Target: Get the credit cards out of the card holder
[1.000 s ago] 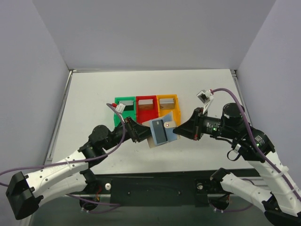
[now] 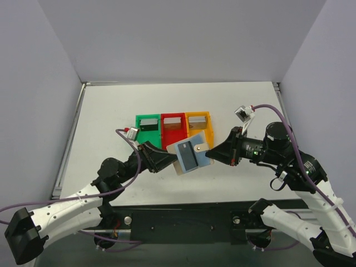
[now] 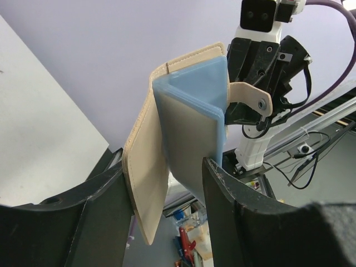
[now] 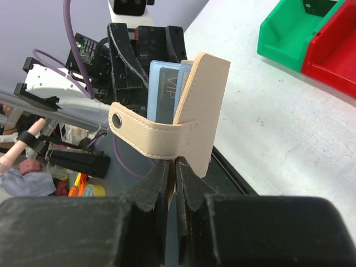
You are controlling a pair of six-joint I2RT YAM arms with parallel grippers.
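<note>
A cream card holder (image 2: 179,168) with pale blue inner sleeves (image 3: 192,125) is held up in the air between both grippers. My right gripper is shut on its edge, just below the snap strap (image 4: 150,133). A dark card marked VIP (image 4: 166,94) shows inside a blue sleeve in the right wrist view. From the opposite side, my left gripper stands open, with the cream cover and a blue sleeve reaching in between its fingers. How firmly the left fingers touch the holder, I cannot tell.
Behind the holder on the white table (image 2: 100,128) stand a green bin (image 2: 139,139), a red bin (image 2: 173,136) and a yellow bin (image 2: 209,132), side by side. The table is clear to the left and right of them.
My left gripper has shifted slightly left and toward the table's front, its wrist turning a little. The right gripper and the card holder stay almost where they were.
</note>
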